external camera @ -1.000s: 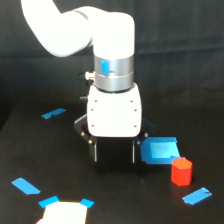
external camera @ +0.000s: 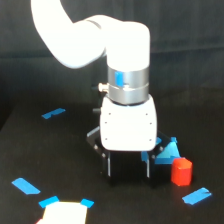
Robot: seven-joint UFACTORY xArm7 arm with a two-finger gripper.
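My gripper (external camera: 129, 176) points down over the dark table, its two thin fingers (external camera: 109, 165) set apart with nothing visible between them. To its right is a small red block (external camera: 181, 171), clear of the fingers. A flat blue patch (external camera: 168, 152) lies behind the block, its left part hidden by the white gripper body. At the bottom edge sits a cream-coloured object (external camera: 64, 213), cut off by the frame.
Blue tape strips lie at the left (external camera: 26, 186), at the far left (external camera: 54, 113) and at the right (external camera: 197, 196). Between the gripper and the left strips the dark surface is bare.
My arm has shifted right and somewhat lower in the view, and its body now covers more of the blue patch. The red block and the cream object have stayed put.
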